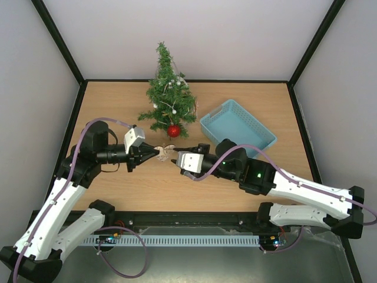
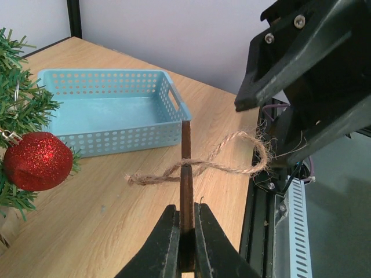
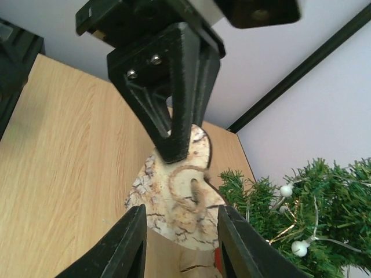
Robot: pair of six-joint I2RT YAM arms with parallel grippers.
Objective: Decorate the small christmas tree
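A flat wooden heart ornament (image 3: pixel 153 194) with a patterned face hangs in my left gripper, which is shut on its edge. In the left wrist view the heart (image 2: pixel 186 174) is edge-on, and its twine loop (image 2: pixel 232 169) reaches out to the right. My right gripper is open, facing the heart, its fingers (image 3: pixel 132 240) standing to either side of the twine, which looks blurred in front of the heart. Whether they touch the twine cannot be told. The small Christmas tree (image 1: pixel 168 94) stands at the back, a red glitter ball (image 1: pixel 174 131) low on its front.
A light blue basket (image 1: pixel 238 127), empty, sits on the table right of the tree. White berries (image 3: pixel 299 248) and silvery strands are on the branches. Bare wood (image 1: pixel 153 188) lies in front of both grippers.
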